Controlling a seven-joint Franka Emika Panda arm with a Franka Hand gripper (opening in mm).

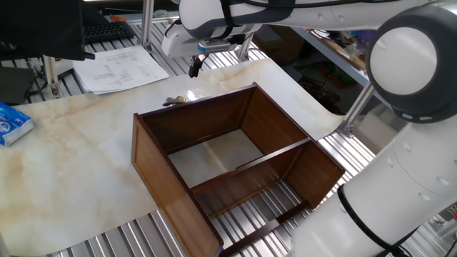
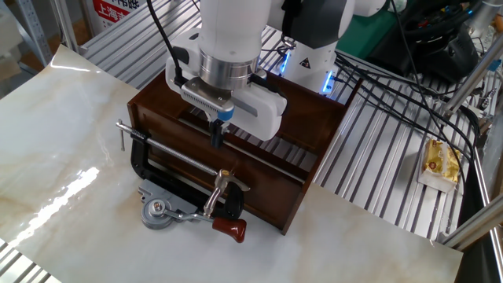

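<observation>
A dark brown wooden frame [image 1: 158, 165] with a divider across it stands open-topped on the table. In exterior view 2, a tool with a long screw rod, a black C-shaped bracket, a grey metal part and a red-brown handle [image 2: 229, 229] is by the frame's outer side. Only a small metal piece [image 1: 173, 101] of it shows past the frame in exterior view 1. My gripper [image 1: 194, 68] is raised, pointing down; in exterior view 2 my gripper [image 2: 216, 134] appears over the frame near the rod. Its black fingers are together, with nothing visible between them.
Papers [image 1: 120, 69] and a keyboard [image 1: 107, 32] lie at the back left, a blue packet [image 1: 13, 124] at the left edge. A white and yellow block [image 2: 440, 167] sits on the slats by cables. The marbled sheet [image 1: 64, 171] is largely clear.
</observation>
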